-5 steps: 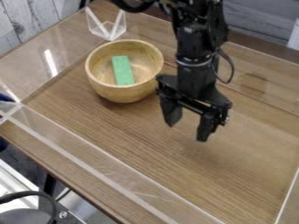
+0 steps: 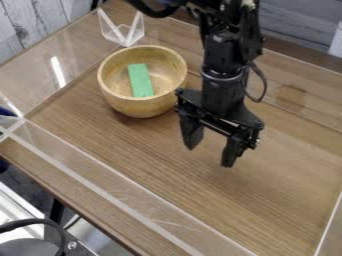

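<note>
My black arm reaches down from the top centre, with the gripper (image 2: 211, 134) low over the middle of the wooden table (image 2: 147, 200). Its fingers stand apart, with nothing visible between them. To its upper left is a light wooden bowl (image 2: 168, 66) with a green rectangular block (image 2: 140, 80) inside.
A clear plastic V-shaped stand (image 2: 123, 30) sits at the back left, behind the bowl. Dark equipment (image 2: 27, 240) lies past the table's edge at the bottom left. The front and right of the table are clear.
The arm and gripper have shifted slightly in pose over the same spot. The bowl and green block look unchanged.
</note>
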